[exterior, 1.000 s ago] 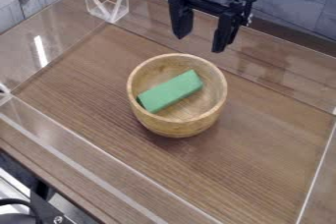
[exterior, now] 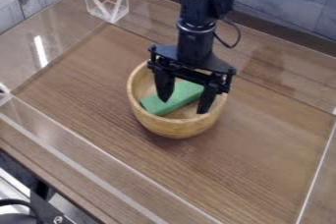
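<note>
A round wooden bowl (exterior: 179,124) stands in the middle of the table, with a green rectangular block (exterior: 168,100) lying inside it. My black gripper (exterior: 188,92) is low over the bowl, its fingers open, one on the left and one on the right above the rim. The gripper body partly covers the block; whether the fingertips touch it I cannot tell.
Bare wooden table (exterior: 79,140) surrounds the bowl on all sides. A clear acrylic stand (exterior: 108,2) is at the back left, near the table's edge.
The arm has come forward and down from the back of the table to over the bowl. The bowl and block look unmoved.
</note>
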